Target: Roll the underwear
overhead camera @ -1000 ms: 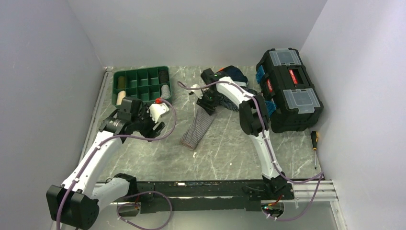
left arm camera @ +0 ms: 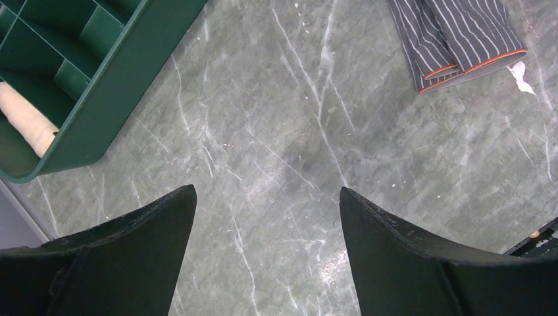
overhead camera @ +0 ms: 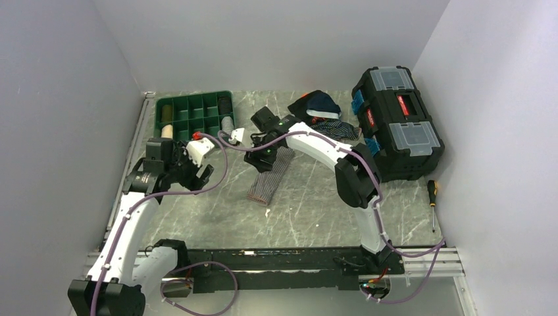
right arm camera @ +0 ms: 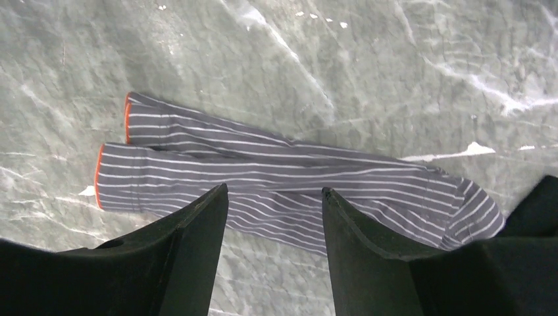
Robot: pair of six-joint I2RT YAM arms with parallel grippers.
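The grey striped underwear (overhead camera: 266, 187) lies folded into a long strip on the marble table, orange edging at its front end. In the right wrist view the strip (right arm camera: 164, 171) runs across below my right gripper, whose fingers are apart above it with no cloth visibly held. My left gripper hangs over bare table left of the underwear (left arm camera: 460, 33), fingers apart and empty.
A green divided bin (overhead camera: 194, 113) holds several rolled items at the back left. A pile of dark clothing (overhead camera: 316, 102) lies at the back, a toolbox (overhead camera: 401, 125) and screwdriver (overhead camera: 432, 197) at right. The front table is clear.
My right gripper has moved toward the left and front, over the underwear. My left arm has drawn back a little to the left. The underwear lies as before.
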